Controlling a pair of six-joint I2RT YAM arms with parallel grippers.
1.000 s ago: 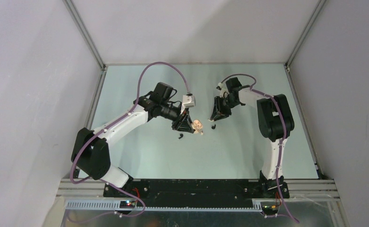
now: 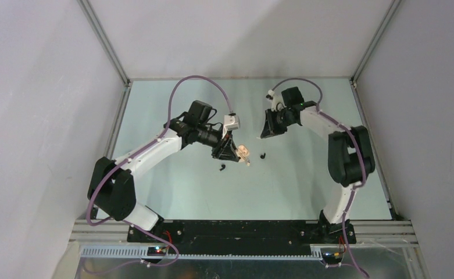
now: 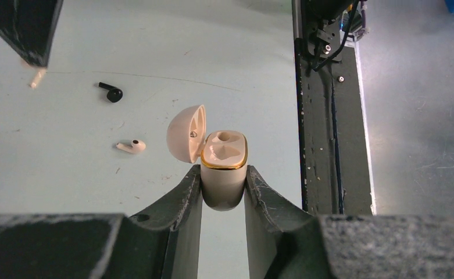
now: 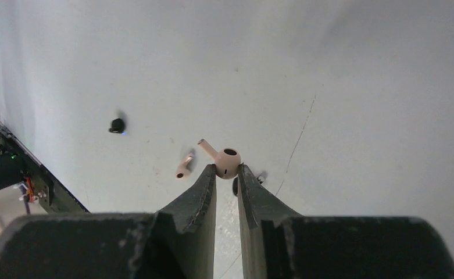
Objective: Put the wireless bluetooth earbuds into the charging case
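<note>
My left gripper is shut on the pale pink charging case (image 3: 223, 189), whose lid stands open with both earbud sockets empty in the left wrist view. Between the fingertips of my right gripper, which is shut, sits a pink earbud (image 4: 228, 158), its stem pointing up and left. That gripper (image 2: 264, 135) hangs right of and behind the case (image 2: 243, 151) in the top view, well apart from it. On the table lies a second pink earbud, seen also in the right wrist view as a slightly blurred pink earbud (image 4: 183, 166).
Two black earbuds also lie on the table: one black earbud (image 2: 263, 156) right of the case, another black earbud (image 2: 222, 167) near my left gripper. The front of the white table (image 2: 242, 197) is clear.
My right gripper has lifted and drawn back toward the far side, carrying the earbud; its arm has swung outward to the right. The left arm and case have stayed in place.
</note>
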